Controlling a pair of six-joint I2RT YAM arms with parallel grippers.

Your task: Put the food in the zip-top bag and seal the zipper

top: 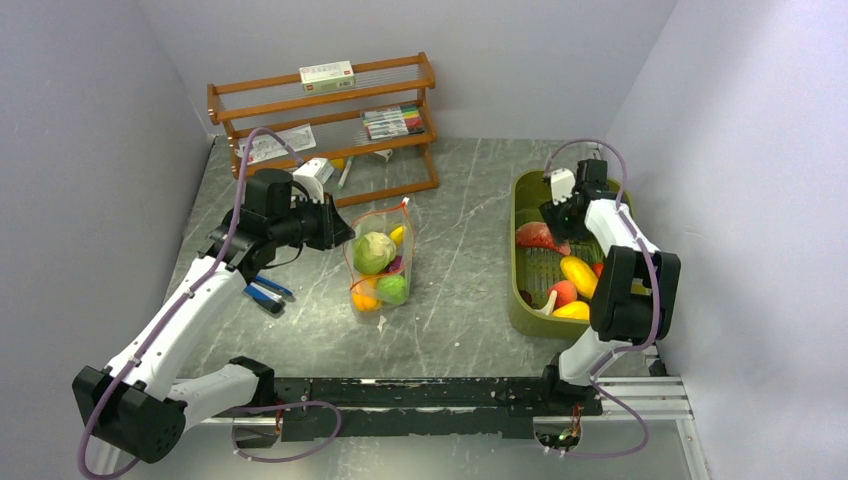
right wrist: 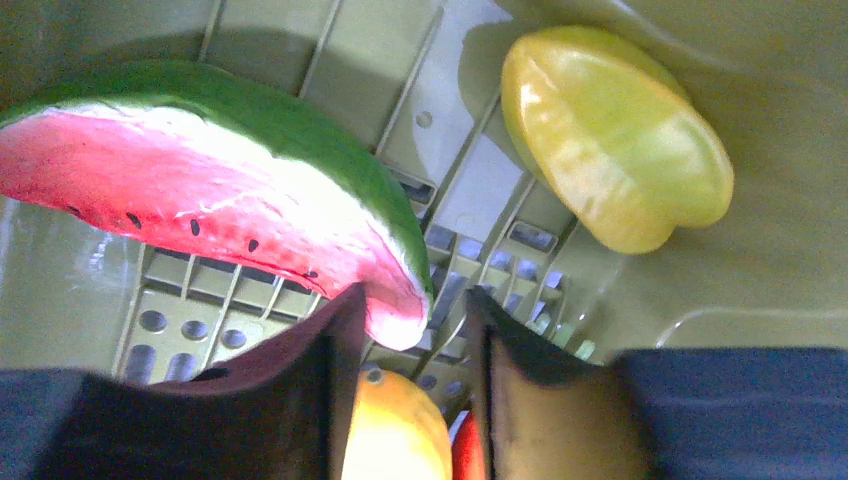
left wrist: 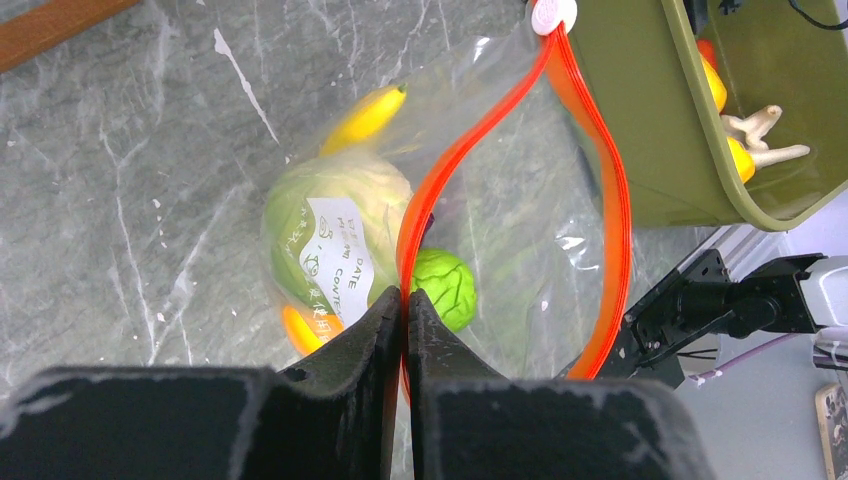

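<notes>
The clear zip top bag [left wrist: 500,210] hangs with its orange-edged mouth gaping. Shut on that orange rim is my left gripper. Inside the bag show a pale cabbage [top: 373,253], a green vegetable [left wrist: 445,287], a yellow piece [left wrist: 365,120] and an orange one [top: 365,294]. At the right, my right gripper stands part open over the green bin [top: 515,290]. Its fingers are blurred, with nothing held between them. A watermelon slice [right wrist: 230,190] lies just beyond its left fingertip, and a star fruit [right wrist: 615,140] sits farther off to the right.
More food rests in the bin, including a long yellow piece [top: 579,275] and a peach-coloured fruit [top: 563,292]. A wooden rack [top: 330,105] stands at the back; blue-handled tools [top: 268,294] lie left of the bag. Between bag and bin the table is clear.
</notes>
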